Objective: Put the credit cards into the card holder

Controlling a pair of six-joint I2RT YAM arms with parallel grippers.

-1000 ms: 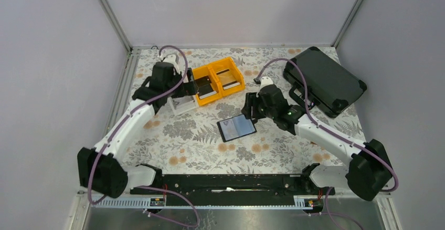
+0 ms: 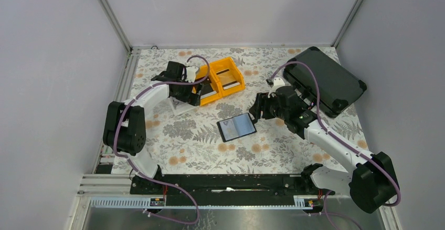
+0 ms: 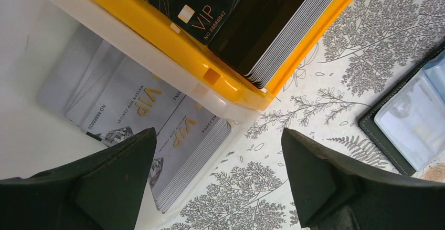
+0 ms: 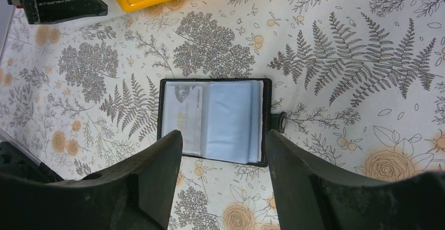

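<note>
The card holder (image 4: 228, 119) lies open on the patterned cloth, a silver card visible in its left sleeve and a bluish sleeve on the right. My right gripper is over it, fingers partly apart with nothing between them. Silver VIP cards (image 3: 181, 130) lie stacked in the white tray (image 3: 31, 151). Black VIP cards (image 3: 210, 9) fill the yellow tray (image 3: 241, 91) beside it. Above the white tray, my left gripper stands open and empty, its fingers wide either side of the silver stack's near end.
A second yellow compartment (image 2: 229, 75) with gold cards adjoins on the right. The dark case (image 2: 325, 80) stands at the far right, close to the right arm. Cloth in front of the trays is free.
My left arm has moved back and slightly right, over the trays. The right gripper has shifted a little right, uncovering more of the card holder's corner.
</note>
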